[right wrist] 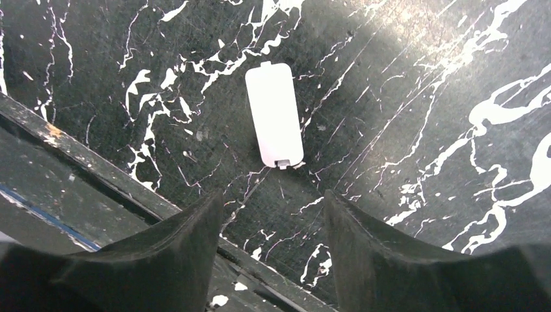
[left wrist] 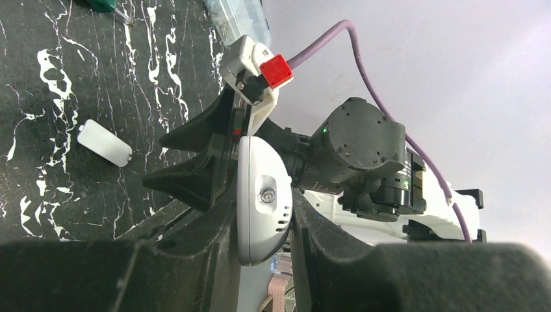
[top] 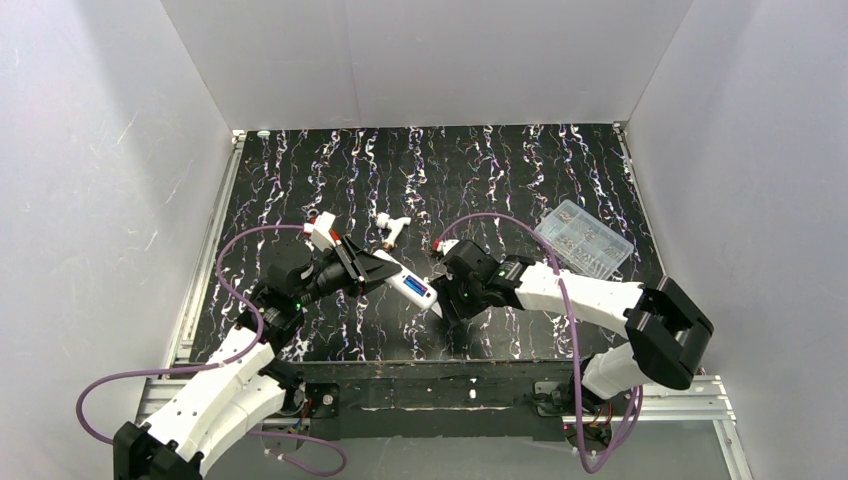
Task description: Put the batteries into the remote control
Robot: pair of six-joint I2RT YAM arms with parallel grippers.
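Observation:
My left gripper (top: 375,268) is shut on the white remote (top: 408,284), which has a blue display and is held raised above the table; its white end with a screw fills the middle of the left wrist view. A small white battery cover lies on the marble, also in the left wrist view (left wrist: 102,142). My right gripper stands open above it, nearer the table's front edge, with nothing between its fingers.
A clear compartment box (top: 583,239) sits at the right. A white pipe-like tool (top: 395,228) lies behind the remote. A green object (left wrist: 102,4) is partly seen in the left wrist view. The table's back is clear.

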